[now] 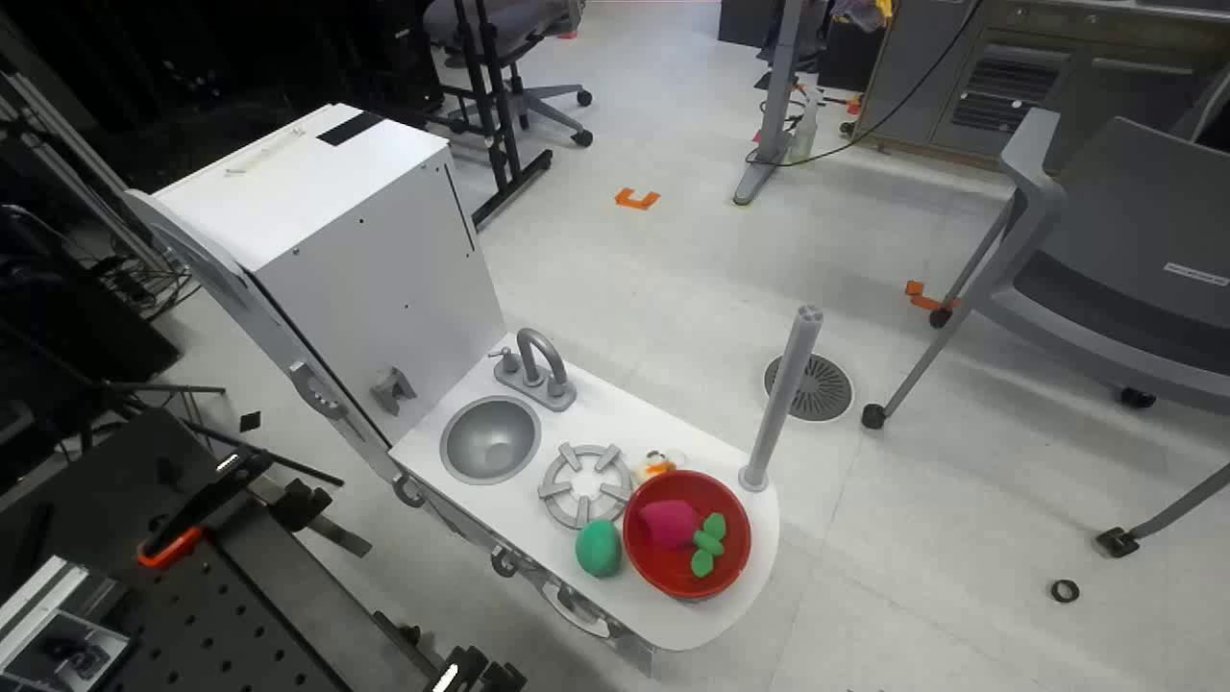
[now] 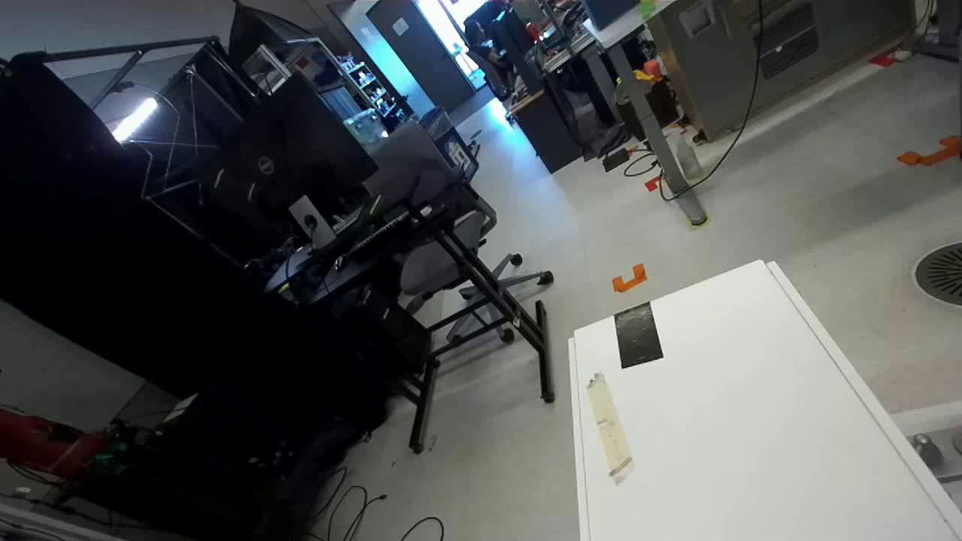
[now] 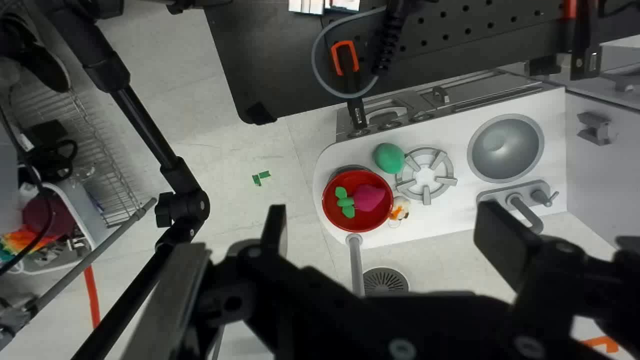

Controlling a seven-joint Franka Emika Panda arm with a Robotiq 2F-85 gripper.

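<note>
Wide apart stand the fingers of my gripper in the wrist view, open with nothing between them, high above the white toy kitchen counter [image 1: 715, 617]. On the counter's rounded end, a red bowl [image 1: 728, 567] holds a pink object with green leaves [image 1: 669, 524], perhaps a toy beet or radish. A green round object [image 1: 599, 548] sits beside the bowl, at the burner's edge. On the bowl's burner side too, towards the counter's back edge, lies a small white and orange item [image 3: 400, 208], too small to make out. Neither exterior view shows my gripper.
Next to the bowl are a grey burner [image 1: 584, 485], a round sink [image 1: 490, 439] and a faucet [image 1: 539, 365]. A grey post [image 1: 784, 398] rises from the counter's edge, and a tall white cabinet [image 1: 381, 254] closes off the sink end. A perforated dark table [image 1: 219, 588] stands alongside.
</note>
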